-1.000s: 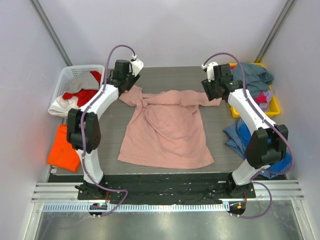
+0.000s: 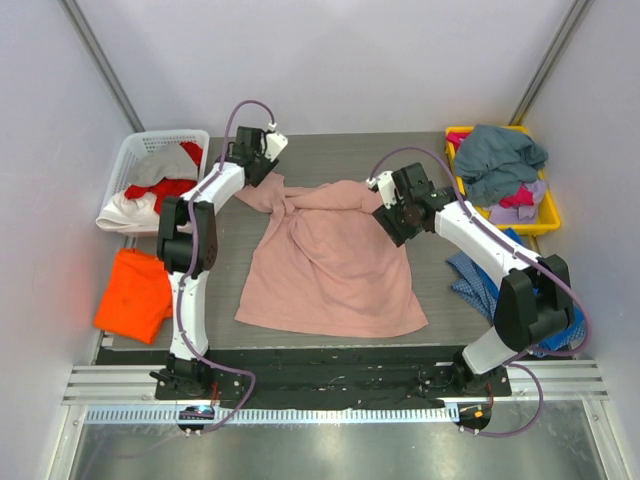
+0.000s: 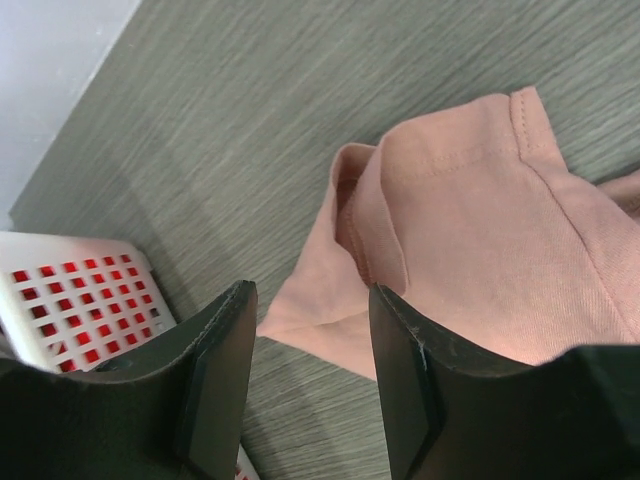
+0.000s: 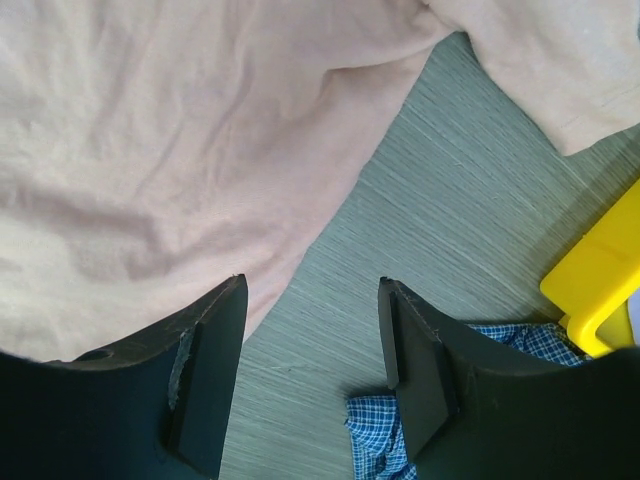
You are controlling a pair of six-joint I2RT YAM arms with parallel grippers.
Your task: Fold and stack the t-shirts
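Note:
A pink t-shirt [image 2: 330, 260] lies on the grey table, its body smooth toward the front edge and its sleeve end creased at the back. Over the shirt's back left corner is my left gripper [image 2: 264, 172]; in the left wrist view, a raised fold of the pink cloth [image 3: 365, 225] shows ahead of its parted fingers [image 3: 228, 375]. Nothing is between them. My right gripper [image 2: 388, 213] stands open above the shirt's right side. In the right wrist view its fingers [image 4: 212, 370] are wide apart, with the shirt's edge [image 4: 330, 190] and bare table ahead.
A white basket [image 2: 125, 165] of red, white and grey cloth stands at left, an orange cloth [image 2: 136, 295] in front of it. At right are a yellow bin [image 2: 547, 215] full of clothes and blue checked cloth [image 2: 470, 282]. Bare table [image 2: 350, 157] shows behind the shirt.
My right gripper has moved left and toward the front, from the right sleeve to over the shirt's right side. The left gripper has shifted only slightly, its arm swinging right. The shirt looks nearly unchanged.

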